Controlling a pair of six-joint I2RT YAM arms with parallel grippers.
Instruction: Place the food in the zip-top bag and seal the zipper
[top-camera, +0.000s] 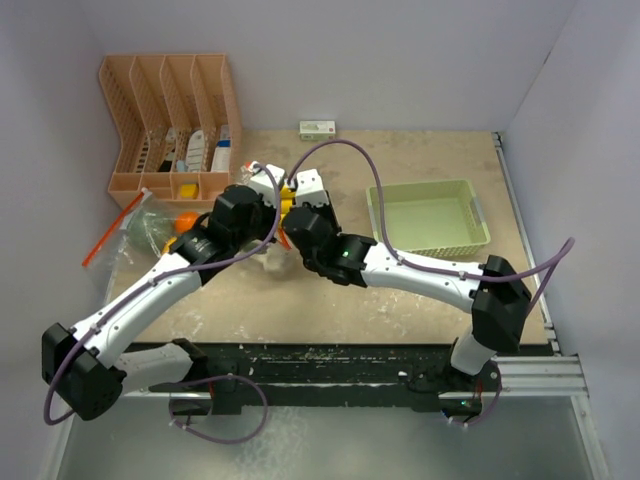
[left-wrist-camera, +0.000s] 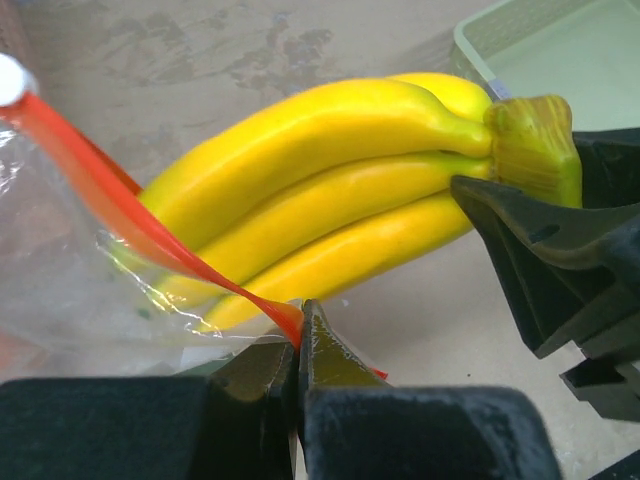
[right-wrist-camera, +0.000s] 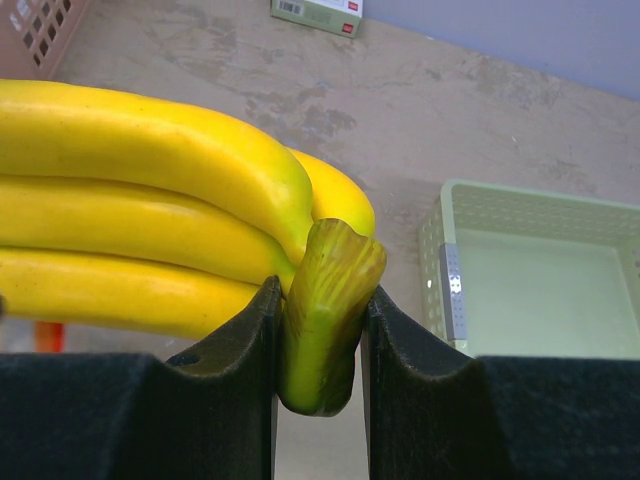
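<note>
A bunch of yellow bananas (left-wrist-camera: 330, 150) reaches leftward into the mouth of a clear zip bag (left-wrist-camera: 60, 270) with a red zipper edge (left-wrist-camera: 150, 235). In the left wrist view their tips show behind the film. My left gripper is shut with the bag's red edge between its fingertips. The greenish stem (right-wrist-camera: 325, 330) sits between the fingers of my right gripper, which touch it from both sides. From above, the two grippers almost meet and hide most of the bananas.
Another clear bag with a red zipper (top-camera: 115, 228) lies at the left, with an orange fruit (top-camera: 187, 221) by it. A pink divided rack (top-camera: 170, 125) stands behind. The green basket (top-camera: 430, 185) is at the right; a small white box (top-camera: 317, 130) lies at the back.
</note>
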